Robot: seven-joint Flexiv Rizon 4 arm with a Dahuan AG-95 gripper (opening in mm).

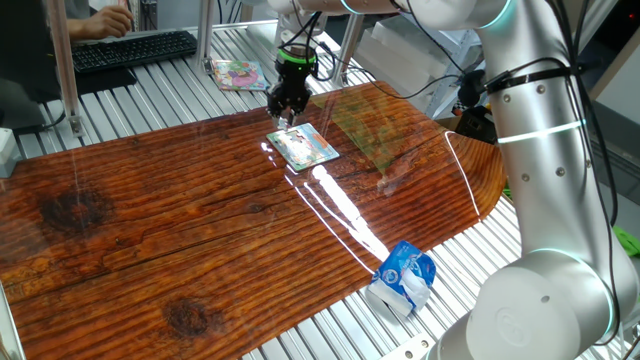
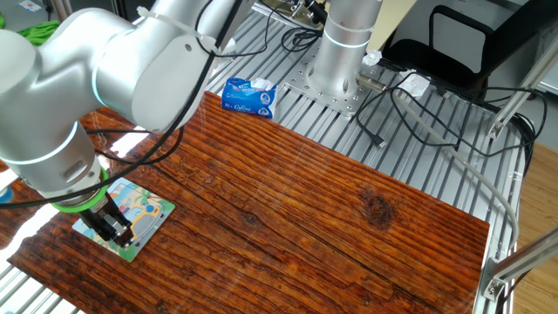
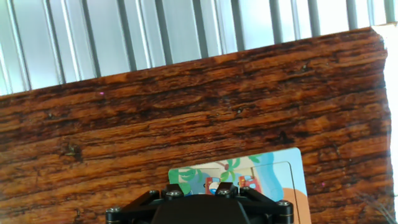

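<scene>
A colourful flat picture board (image 1: 303,147) lies on the wooden tabletop near its far edge. In exterior view 2 the same board (image 2: 150,209) shows at the left, partly covered by the arm. My black gripper (image 2: 122,237) points downward over the board, close to its surface. From the wrist, the gripper hides the board's lower part, while palm trees and a red piece on the board (image 3: 283,163) show past the fingers. The gap between the fingertips is too unclear to judge, and so is any contact with the board.
A blue tissue pack (image 2: 249,96) rests at the table edge near the robot base. Another colourful board (image 1: 238,74) lies on the slatted metal surface beyond the wood. A person's hand (image 1: 101,22) is by the keyboard (image 1: 135,50). Most of the wooden top (image 1: 160,230) is clear.
</scene>
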